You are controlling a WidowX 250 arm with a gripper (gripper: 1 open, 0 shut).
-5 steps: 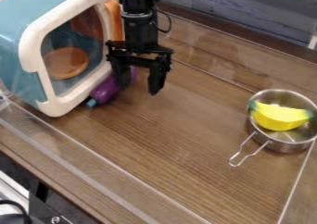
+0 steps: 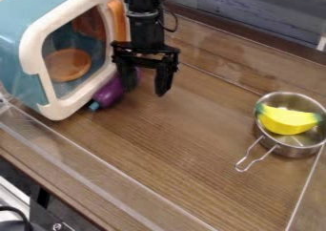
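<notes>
My black gripper [image 2: 145,74] hangs at the upper middle with its fingers spread apart, beside the front of a blue toy oven [image 2: 30,46] with a white rim. A purple object [image 2: 110,94], like an eggplant, lies on the table under and left of the gripper, partly hidden by it, and I see no clear grip on it. Inside the oven is an orange plate [image 2: 69,65].
A metal pot [image 2: 295,142] with a wire handle stands at the right, holding a yellow banana [image 2: 287,118]. The middle and front of the wooden table [image 2: 166,168] are clear. A wall runs along the back.
The gripper has shifted very slightly. Everything else looks the same.
</notes>
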